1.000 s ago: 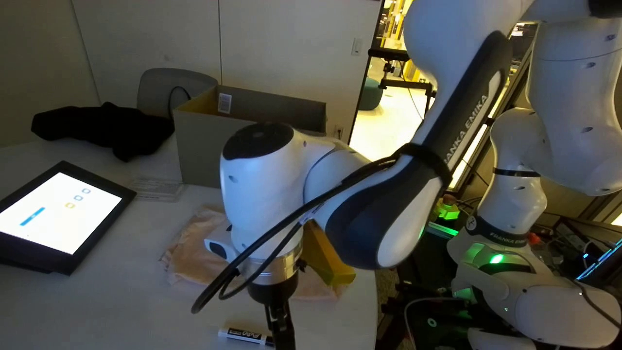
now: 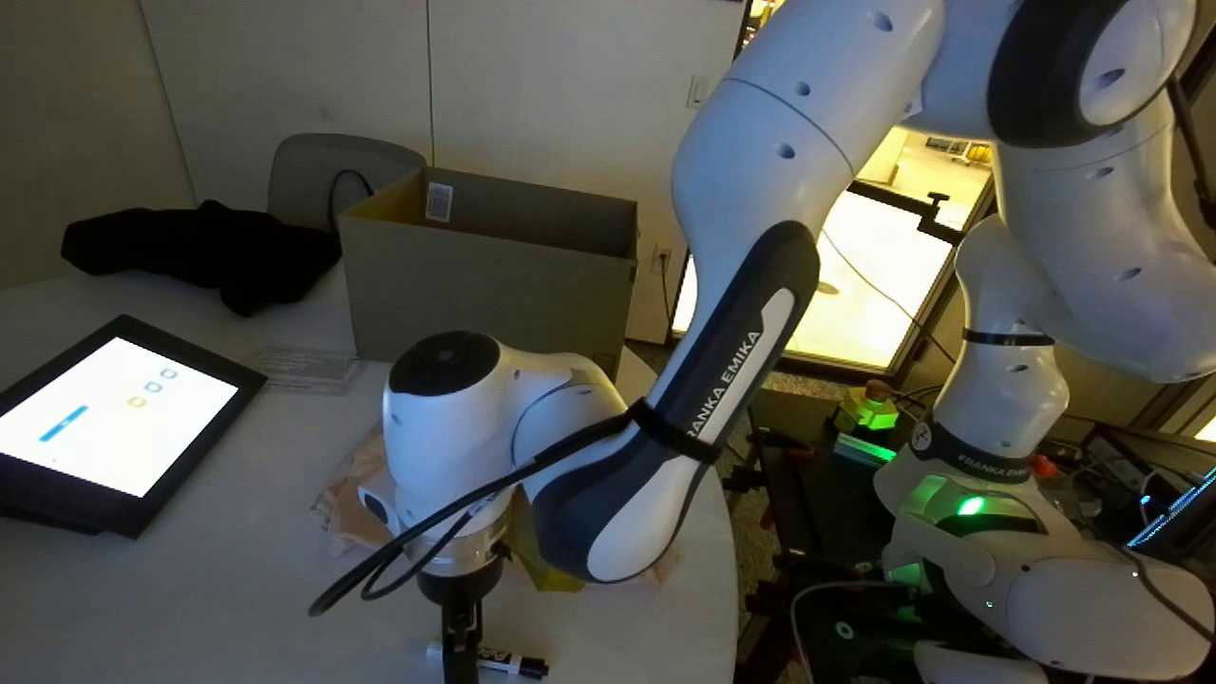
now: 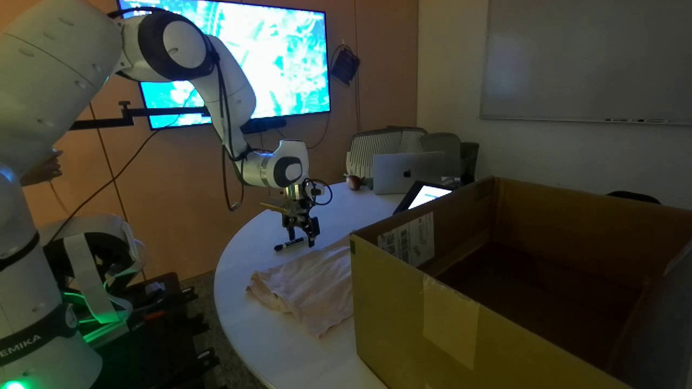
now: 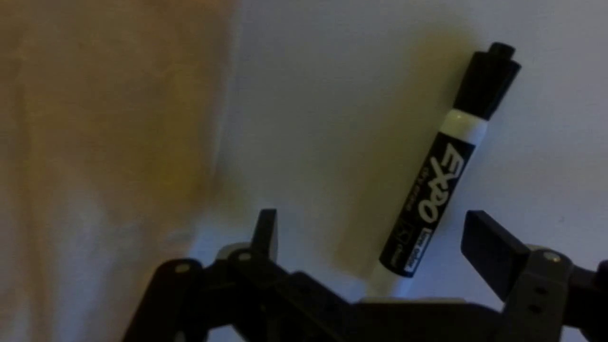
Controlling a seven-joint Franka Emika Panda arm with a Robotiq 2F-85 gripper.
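Note:
A black-and-white Expo marker (image 4: pixel 433 188) lies on the white table, its black cap pointing away toward the upper right of the wrist view. My gripper is open, one finger to either side of the marker's lower end, with clear space between each finger and the pen. From exterior view 2, the gripper (image 3: pixel 302 241) hangs low over the table at the marker (image 3: pixel 288 244). In exterior view 1 the gripper partly hides the marker (image 2: pixel 513 662). A pinkish cloth (image 4: pixel 108 148) lies flat to the left in the wrist view.
A large open cardboard box (image 3: pixel 415 324) stands on the table beyond the cloth (image 3: pixel 305 288). A lit tablet (image 2: pixel 120 416) sits on the table, with a dark garment (image 2: pixel 211 251) behind it. A laptop (image 3: pixel 408 173) stands at the far side. Bare table surrounds the marker.
My arm has moved down and to the left in exterior view 1, bringing the gripper from the marker's cap end to its other end. The marker, cloth and box look unmoved.

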